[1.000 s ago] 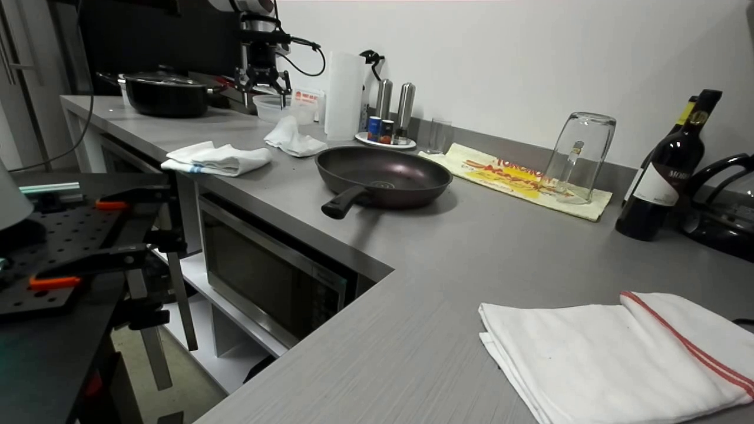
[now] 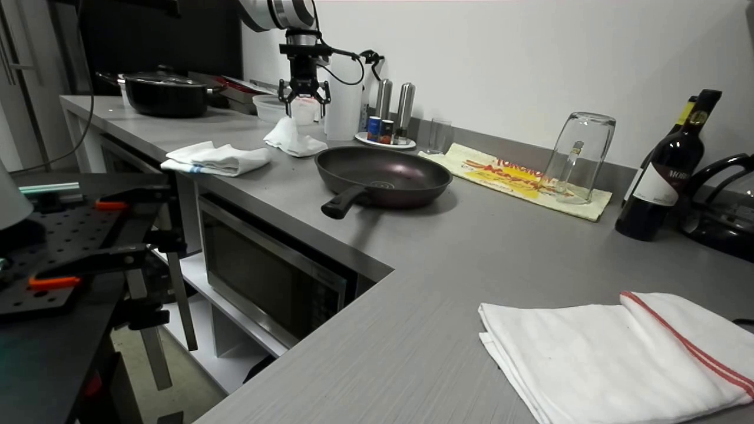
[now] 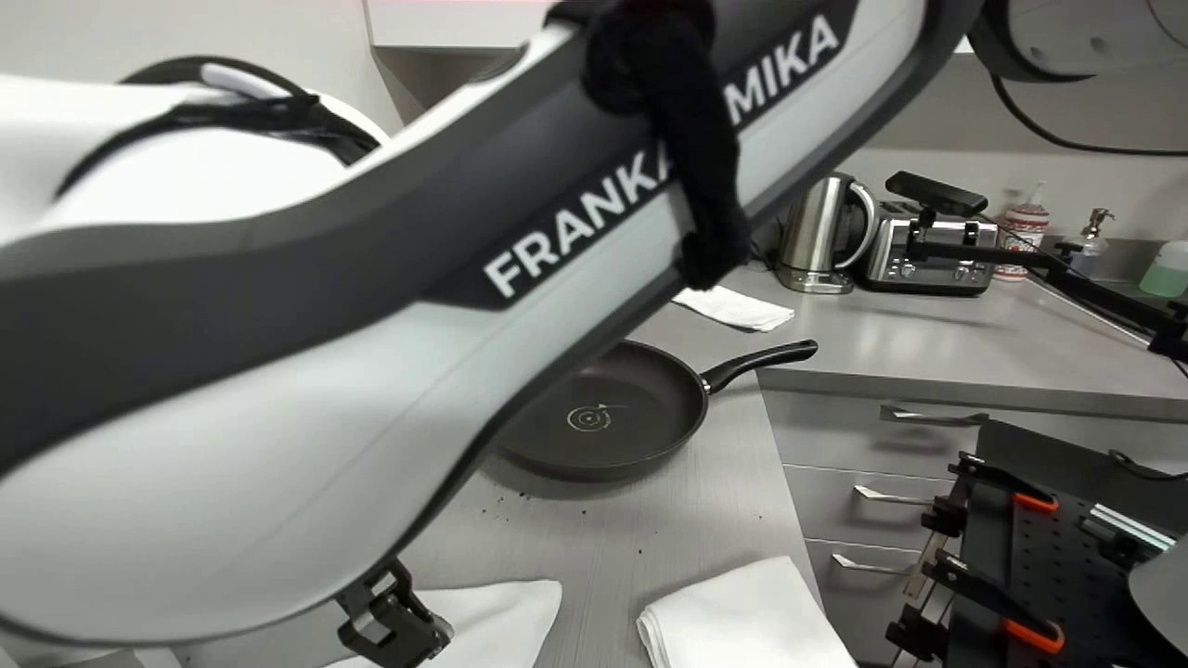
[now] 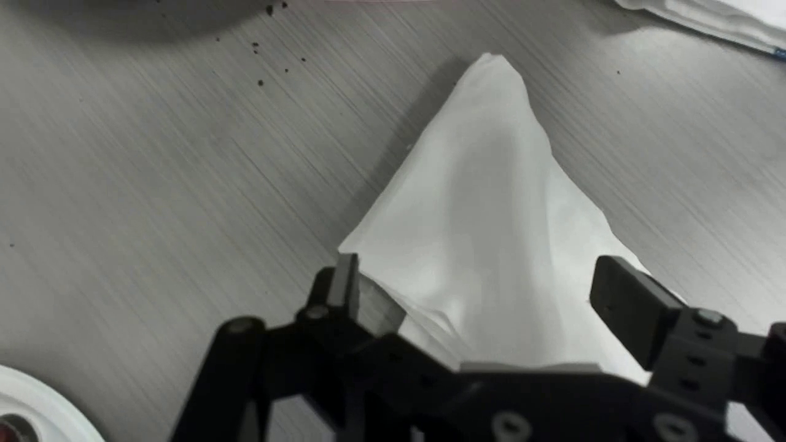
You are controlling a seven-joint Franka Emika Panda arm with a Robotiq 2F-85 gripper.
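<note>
My gripper [image 2: 305,113] hangs open, fingers down, above a crumpled white paper towel [image 2: 291,135]. In the wrist view this towel [image 4: 486,221] rises to a peak and spreads beneath my two fingers [image 4: 342,287], with nothing clamped between them. A black frying pan [image 2: 385,176] rests on the counter beside the towel, its handle toward the front edge. Dark crumbs [image 4: 261,66] lie on the counter near the pan. Exterior view 2 has the arm covering much of the scene; the pan [image 3: 613,412] shows past it and one of the gripper's fingers is visible.
A folded white cloth [image 2: 215,159] lies near the counter's front edge. Behind stand a paper towel roll [image 2: 344,106], a plate with shakers [image 2: 385,141] and a plastic tub [image 2: 272,107]. A black pot [image 2: 166,95] is farther left. A yellow towel with a glass mug, wine bottles, a kettle and a striped cloth lie right of the pan.
My gripper has shifted right in exterior view 1, from beside the plastic tub to above the crumpled towel. The pan, towel and cloths have stayed put.
</note>
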